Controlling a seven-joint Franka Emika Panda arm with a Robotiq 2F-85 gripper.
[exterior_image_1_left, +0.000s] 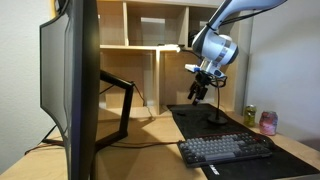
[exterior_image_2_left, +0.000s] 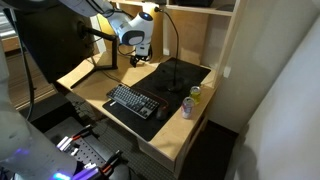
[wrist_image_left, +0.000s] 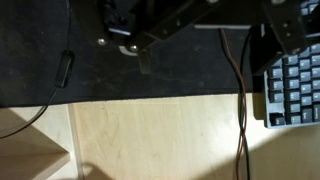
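Observation:
My gripper (exterior_image_1_left: 198, 92) hangs over the far part of a black desk mat (exterior_image_1_left: 245, 167) in exterior view 1, its fingers open and pointing down. Nothing shows between them. In exterior view 2 the gripper (exterior_image_2_left: 137, 60) is small and dark, over the back left of the desk. The grey and black keyboard (exterior_image_1_left: 225, 149) lies on the mat, nearer the front, well apart from the gripper. The wrist view looks down on the mat's edge and bare wood, with part of the keyboard (wrist_image_left: 296, 90) at the right.
A black stand (exterior_image_1_left: 216, 121) rises from the mat close to the gripper. Two cans (exterior_image_1_left: 267, 123) stand at the desk's right. A large monitor (exterior_image_1_left: 68, 90) fills the left, and wooden shelves (exterior_image_1_left: 150, 80) close off the back. Cables (wrist_image_left: 242, 120) cross the wood.

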